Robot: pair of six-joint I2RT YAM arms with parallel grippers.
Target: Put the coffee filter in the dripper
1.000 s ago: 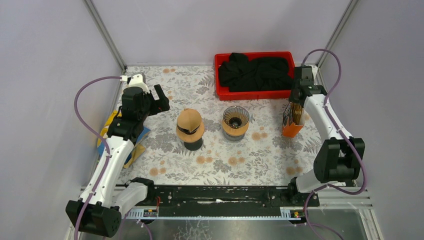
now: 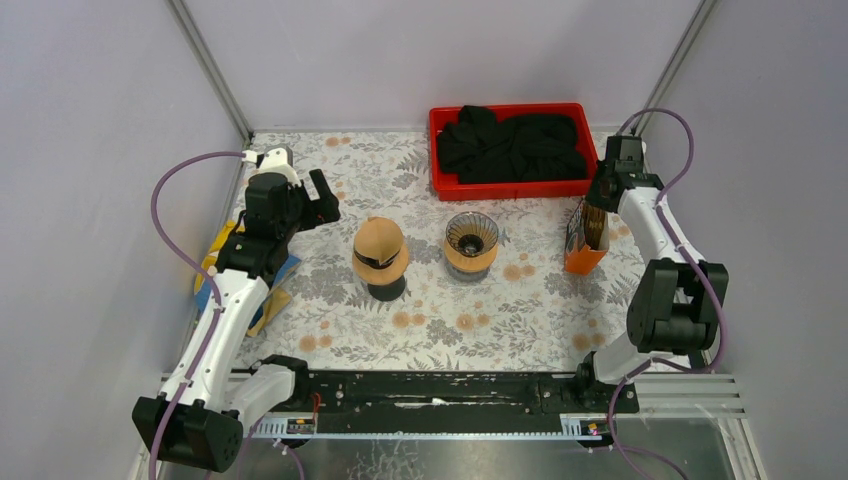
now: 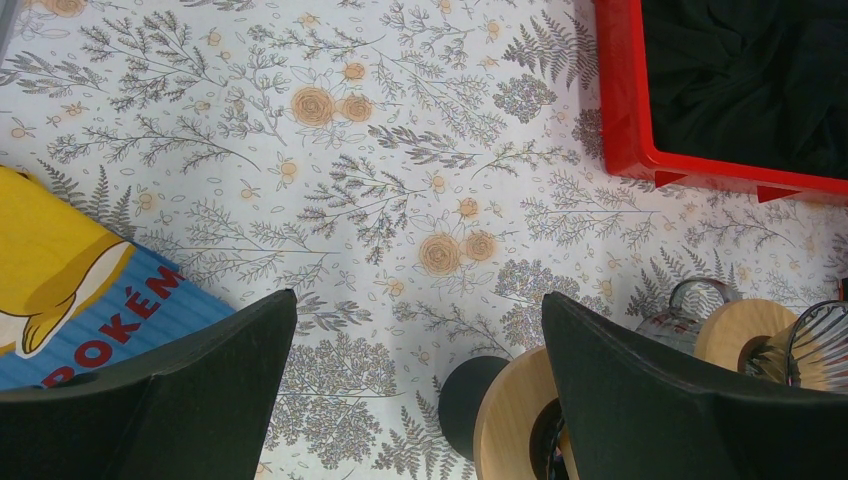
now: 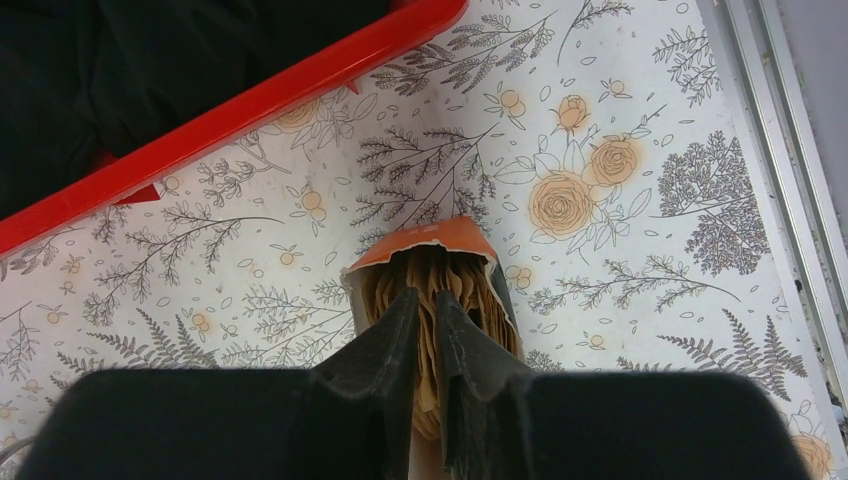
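My right gripper is over the orange box of brown coffee filters, its fingertips close together at the filters' tops; whether a filter is between them is unclear. A glass carafe with wooden collar and wire-rimmed dripper stands at the middle of the table. Left of it is a wooden stand on a dark base with something tan on top. My left gripper hangs open over the left side, nothing between its fingers.
A red tray with dark cloth is at the back right. A yellow-blue Pokémon packet lies at the left edge. The front middle of the table is clear.
The right arm has shifted slightly rightward over the filter box. The left arm and the objects on the table look unchanged.
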